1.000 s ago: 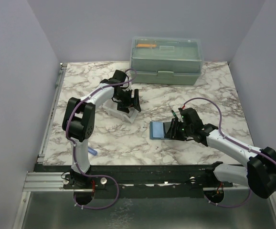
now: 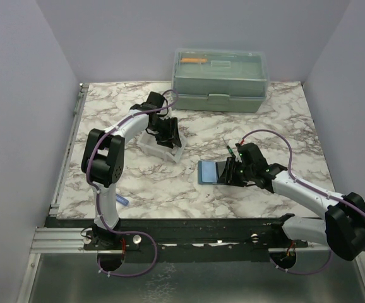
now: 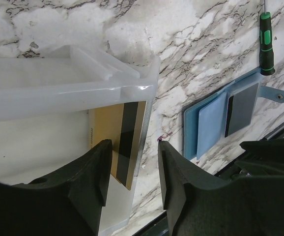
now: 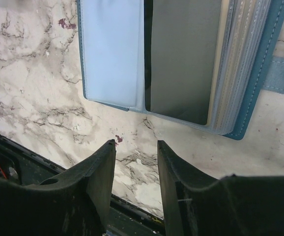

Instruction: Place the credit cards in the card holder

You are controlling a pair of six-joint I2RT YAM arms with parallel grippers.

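A gold card with a black stripe (image 3: 107,125) leans on edge against the end wall of a white tray (image 3: 34,96) in the left wrist view. Over it, my left gripper is partly open, one finger on each side of the card and tray wall; neither finger clearly presses on them. The blue card holder (image 4: 113,54) lies open on the table, with a pale pocket on one side and a dark grey panel (image 4: 184,59) on the other. My right gripper stands open just off the holder's near edge, nothing between its fingers.
A green-black screwdriver (image 3: 266,44) lies just beyond the holder. At the back stands a large greenish lidded box (image 2: 220,76). A small blue item (image 2: 122,199) rests near the front left. Bare marble separates tray and holder.
My left gripper's fingers have drawn closer together over the tray's right end, coming in from a wide spread. The right arm and the holder look unmoved.
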